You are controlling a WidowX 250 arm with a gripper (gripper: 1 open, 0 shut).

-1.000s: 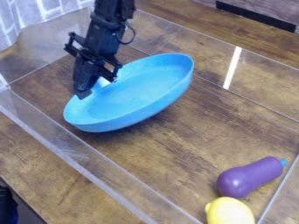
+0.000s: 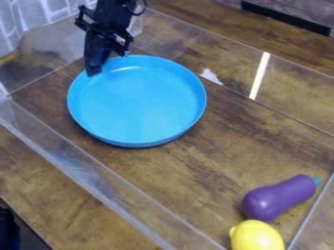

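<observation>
A large blue round tray (image 2: 137, 103) lies flat on the wooden table in the upper middle. My black gripper (image 2: 94, 66) is at its upper-left edge, shut, with nothing clearly visible between its fingers. A purple eggplant (image 2: 276, 198) lies at the lower right, with a yellow lemon (image 2: 256, 236) just below it.
Clear low walls border the table, one running diagonally along the left side. The wooden table (image 2: 170, 190) is otherwise bare below the tray and to its right.
The tray has gone from tilted to flat and shifted up and left. My gripper has moved up and left along with it.
</observation>
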